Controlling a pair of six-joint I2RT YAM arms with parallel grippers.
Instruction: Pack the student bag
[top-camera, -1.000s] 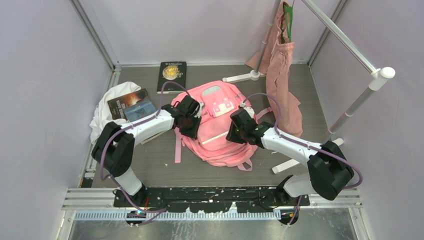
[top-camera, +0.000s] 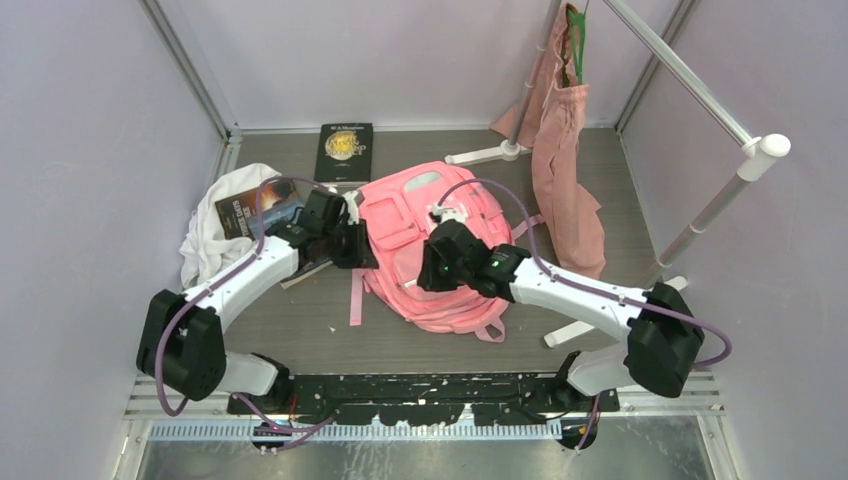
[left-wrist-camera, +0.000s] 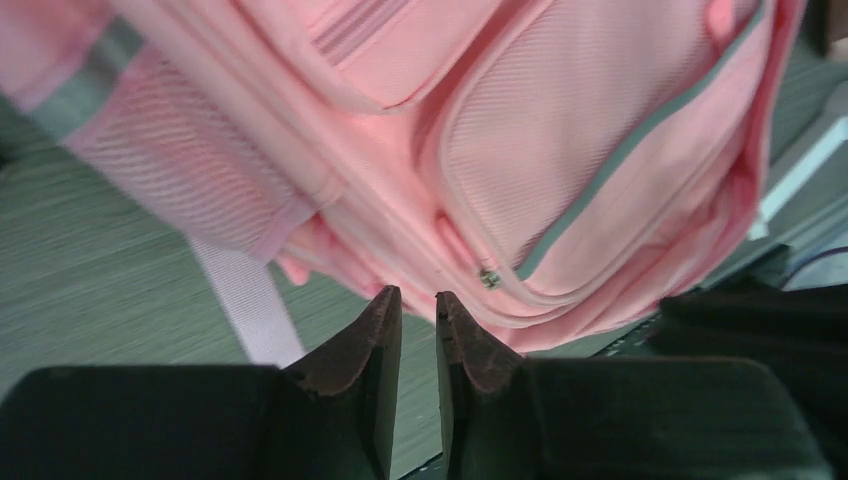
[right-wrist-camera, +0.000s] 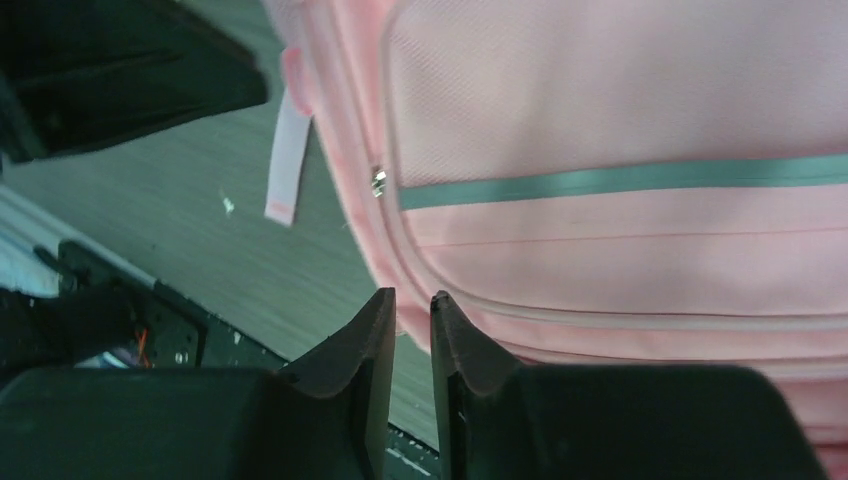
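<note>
The pink backpack (top-camera: 420, 200) lies flat in the middle of the floor, front pocket and zippers upward; a zipper pull (right-wrist-camera: 379, 180) shows on its edge. My left gripper (top-camera: 357, 262) is over its left edge, shut in the left wrist view, its fingertips near the pink fabric; whether anything is between them is unclear. My right gripper (top-camera: 432, 282) hovers over the front of the bag, fingers slightly apart in the right wrist view, nothing clearly between them.
A black book (top-camera: 343, 150) lies at the back; more books (top-camera: 240, 208) rest on a white cloth (top-camera: 205, 250) at left. A pink garment (top-camera: 565, 180) hangs on a green hanger from the metal rack (top-camera: 700, 220) at right.
My left gripper has moved left toward the bag's edge. My right gripper has moved left across the bag's front.
</note>
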